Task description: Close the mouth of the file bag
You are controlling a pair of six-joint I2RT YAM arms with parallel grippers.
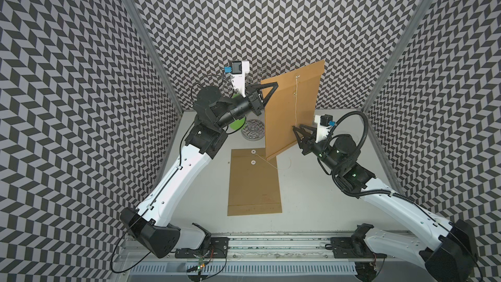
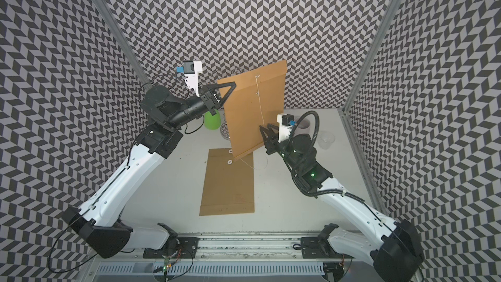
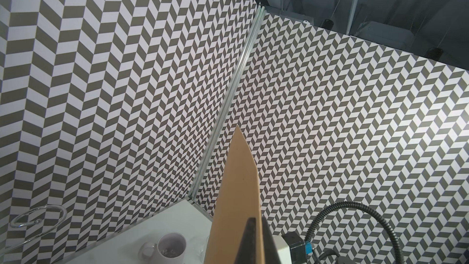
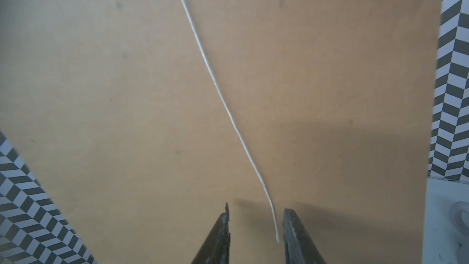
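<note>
An orange-brown file bag point(image 1: 281, 109) stands upright in the air, my left gripper point(image 1: 263, 94) at its top left edge, shut on it. Down its face hangs a white string point(image 4: 217, 88) from two buttons point(image 2: 257, 76) near the top. My right gripper faces the bag low on that face, part open, the string's lower end between or just behind its fingers. A second file bag point(image 1: 254, 188) lies flat on the table with two buttons and a string.
Behind the hanging bag are a green object point(image 2: 212, 120) and a patterned round item point(image 1: 253, 130). A mug point(image 3: 171, 247) stands at the back right. The table's front right is clear.
</note>
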